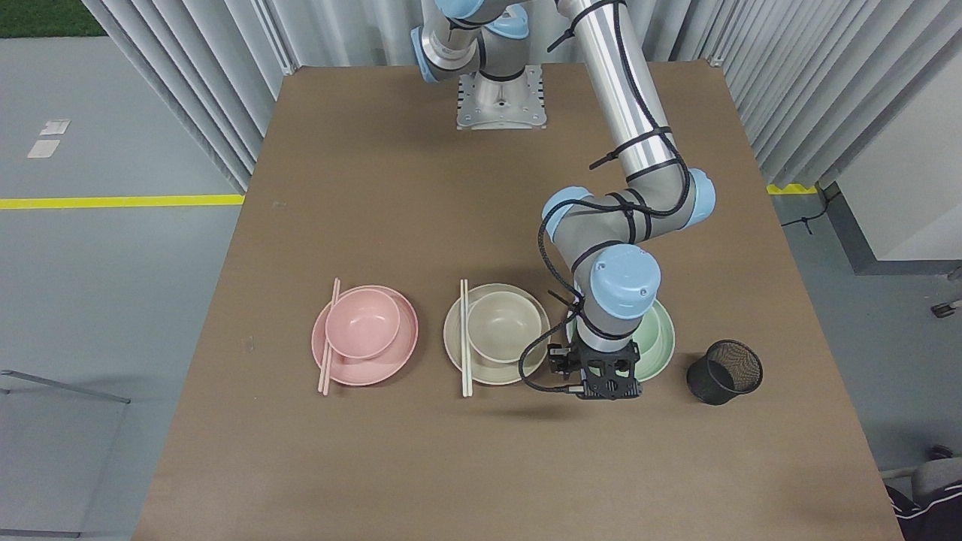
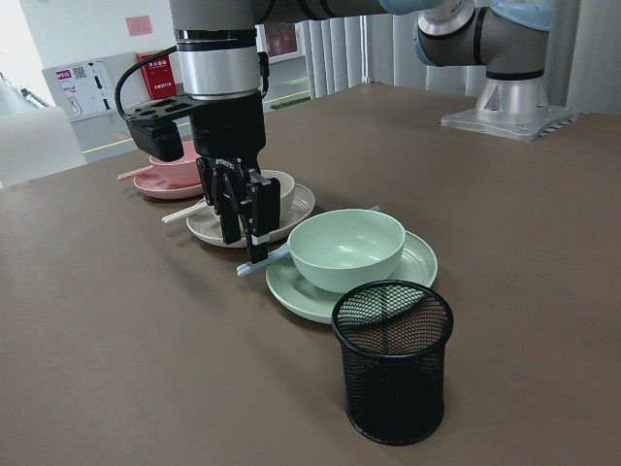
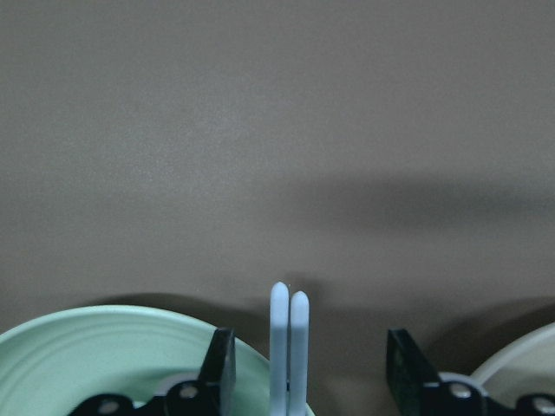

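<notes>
My gripper is open and hangs low over the light blue chopsticks point(image 3: 297, 347), whose tips lie between its two fingers in the wrist view. The chopsticks lie by the left edge of the green plate point(image 2: 415, 264), which holds a green bowl point(image 2: 344, 248). In the front view the arm hides most of this setting. To its left are a cream bowl point(image 1: 504, 324) on a cream plate with cream chopsticks point(image 1: 465, 338), and a pink bowl point(image 1: 362, 321) on a pink plate with pink chopsticks point(image 1: 325, 365).
A black mesh cup point(image 1: 724, 373) stands right of the green setting. The front edge of the table point(image 1: 505, 469) is clear, and so is much of the back. The arm's base stands at the back edge.
</notes>
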